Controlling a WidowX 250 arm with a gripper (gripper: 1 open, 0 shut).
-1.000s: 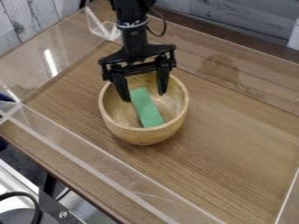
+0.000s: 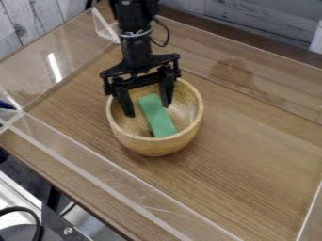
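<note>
A round wooden bowl (image 2: 153,141) sits near the middle of the table, with a green elongated block (image 2: 156,118) lying inside it. My black gripper (image 2: 142,101) is lowered over the bowl from the top, open, its two fingers spread to either side at and inside the rim, near the green block's upper end. Nothing shows held between the fingers.
The wooden table (image 2: 239,188) is clear to the right and in front of the bowl. Black cables lie at the lower left edge. A white object (image 2: 10,118) is at the upper right edge.
Since about a second ago my gripper has come lower and a little left, down into the bowl around the upper part of the green block.
</note>
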